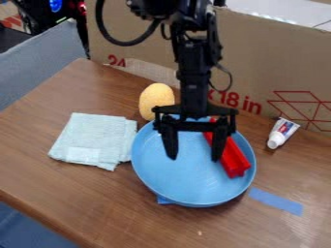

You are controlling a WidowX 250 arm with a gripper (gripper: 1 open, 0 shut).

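My black gripper (195, 149) hangs over the blue plate (176, 184) with its fingers open, the right one beside the red bar (235, 162) and partly hiding it, the left one over the plate's bare middle. The red bar lies along the plate's right side. A yellow egg-shaped object (155, 100) sits behind the plate on the left, partly behind the arm.
A folded pale cloth (91, 139) lies left of the plate. A white tube (284, 133) lies to the right. Cardboard (291, 82) stands along the back. The front-left of the wooden table (65, 194) is clear.
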